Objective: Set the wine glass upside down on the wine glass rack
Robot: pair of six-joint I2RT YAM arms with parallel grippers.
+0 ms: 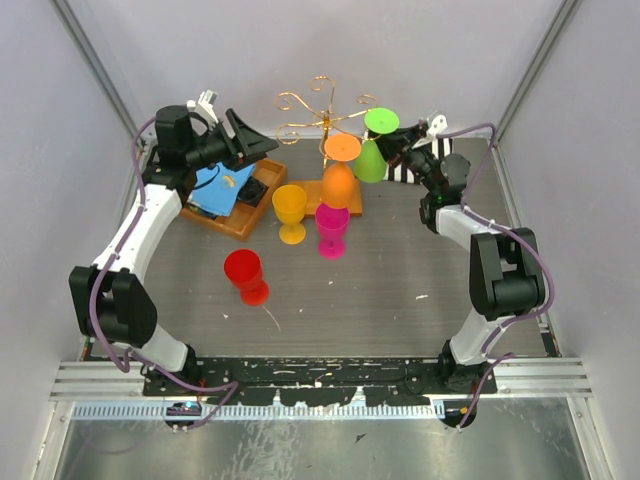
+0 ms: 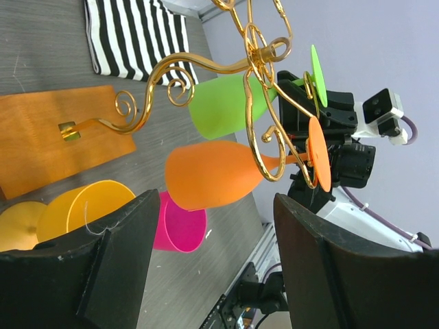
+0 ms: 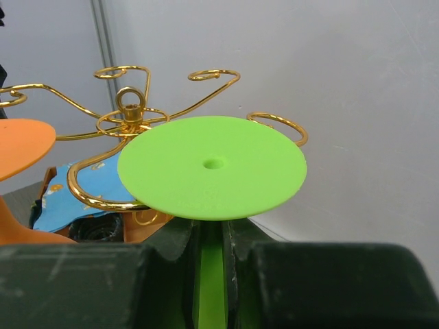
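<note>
An upside-down green wine glass [image 1: 370, 163] has its round base up and its bowl hanging beside the gold wine glass rack [image 1: 327, 118]. My right gripper is shut on its stem just below the base [image 3: 212, 164]. One curled rack arm [image 3: 86, 199] runs in under the base's left edge; whether the stem sits inside the curl is hidden. An orange glass [image 2: 212, 171] hangs upside down on the neighbouring arm. To the rack's left, my left gripper [image 1: 254, 133] stands open, nothing between its fingers.
Yellow [image 1: 290, 205], magenta [image 1: 332, 230] and red [image 1: 246, 275] glasses stand upright on the table. A wooden tray [image 1: 240, 228] with a blue cloth [image 1: 222, 188] lies at left. A striped cloth [image 2: 144, 34] lies to the right of the rack, at the back. The table's front right is clear.
</note>
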